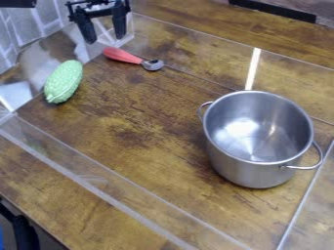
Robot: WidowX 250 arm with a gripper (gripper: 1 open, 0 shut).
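My gripper (102, 24) hangs at the top left, its black fingers pointing down over the back-left of the work area; whether it is open or shut is hard to make out. Below and right of it lies a spoon or scoop with a red handle (124, 56) and a metal head. A pale green corn-like object (64, 82) rests on the left. A large steel pot (257, 139) with two side handles stands empty on the right.
The wooden table (137, 146) has wide free room in the middle and front. Clear plastic edges run along the left, front and right. A shiny metal surface lies at the left beside the green object.
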